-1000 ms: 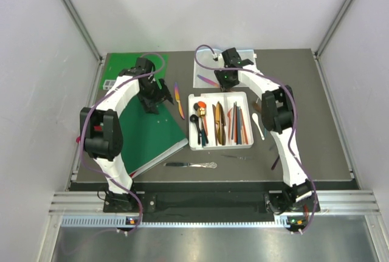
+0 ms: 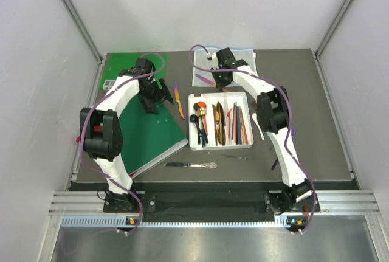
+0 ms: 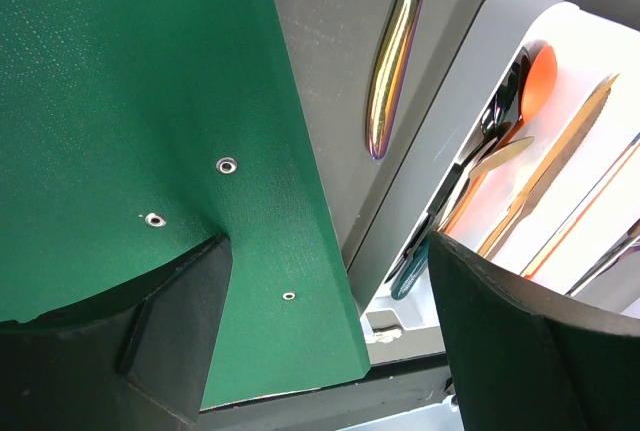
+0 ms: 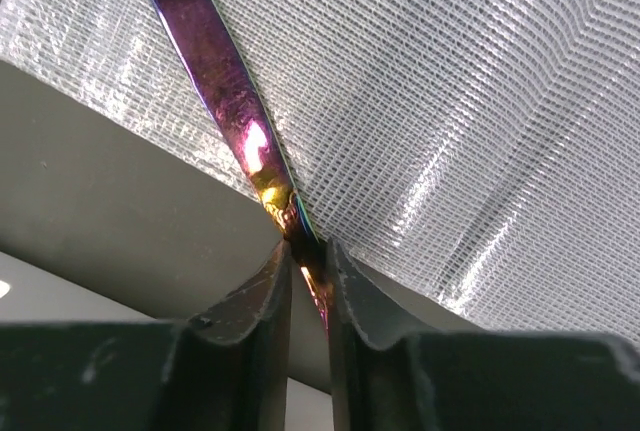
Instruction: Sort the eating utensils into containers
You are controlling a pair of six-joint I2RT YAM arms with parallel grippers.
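A rainbow-purple knife [image 4: 225, 86] lies partly on the silvery mat [image 4: 450, 101]; its purple part [image 2: 205, 80] also shows from above. My right gripper has its two fingers close on either side of the knife's near end. Whether they press on it cannot be told. Over the green board [image 2: 149, 137], my left gripper stands open with nothing between its fingers. The white divided tray [image 2: 191, 140] holds spoons, including an orange one [image 3: 539, 81], gold knives [image 2: 217, 122] and several slim utensils.
An orange-and-purple knife [image 2: 179, 101] lies between board and tray. An ornate silver knife [image 2: 189, 165] and a faint fork [image 2: 236, 157] lie in front. Right of the tray is a white-handled utensil [image 2: 258, 126]. The table's far right is clear.
My right gripper has moved left and slightly toward the back, along the purple knife. The left arm has stayed where it was.
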